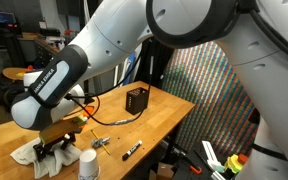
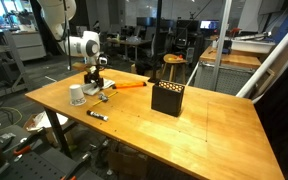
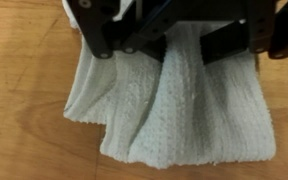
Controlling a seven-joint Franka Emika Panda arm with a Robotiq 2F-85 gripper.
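Note:
A whitish ribbed towel [image 3: 189, 125] lies bunched on the wooden table, its folds rising between the dark fingers of my gripper in the wrist view. The fingers stand some way apart with cloth filling the gap; whether they press firmly on it I cannot tell. In exterior view 1 the gripper [image 1: 52, 140] is down at the towel [image 1: 26, 153], at the table's left. From the other side, the gripper [image 2: 92, 76] shows small, and the arm hides part of the cloth.
A white cup [image 1: 89, 164] stands close to the towel. A dark box [image 2: 168, 98] sits farther along the table, with an orange object [image 2: 130, 84] nearer the arm. A dark marker-like item [image 2: 98, 115] lies near the front edge. The table's right end is clear.

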